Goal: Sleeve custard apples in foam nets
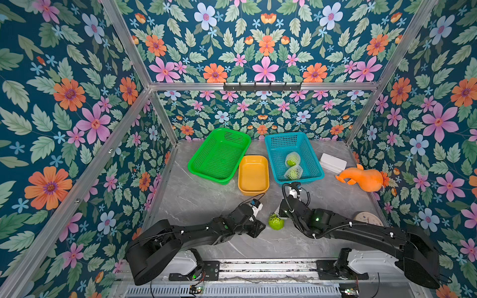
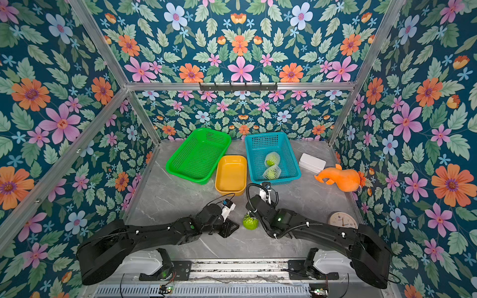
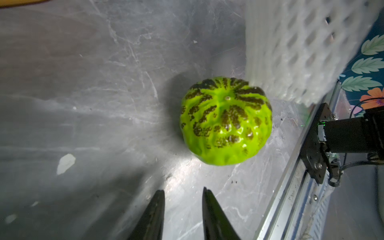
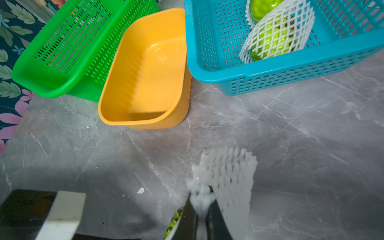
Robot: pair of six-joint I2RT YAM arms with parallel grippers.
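A green custard apple with dark markings (image 3: 226,128) sits on the grey table between the two grippers. My right gripper is shut on a white foam net, which hangs just above and beside the apple, as the left wrist view (image 3: 300,44) shows. My left gripper is low to the left of the apple, apart from it; its fingertips show a gap with nothing visible between them, and how far it is closed is unclear. Two netted apples (image 4: 272,38) lie in the blue basket (image 4: 280,70).
An empty green basket (image 1: 201,166) and yellow tray (image 1: 253,186) stand behind the grippers. A white box (image 2: 312,163), orange plush toy (image 2: 347,179) and round clock (image 2: 342,218) lie at the right. Bare table lies left of my left gripper.
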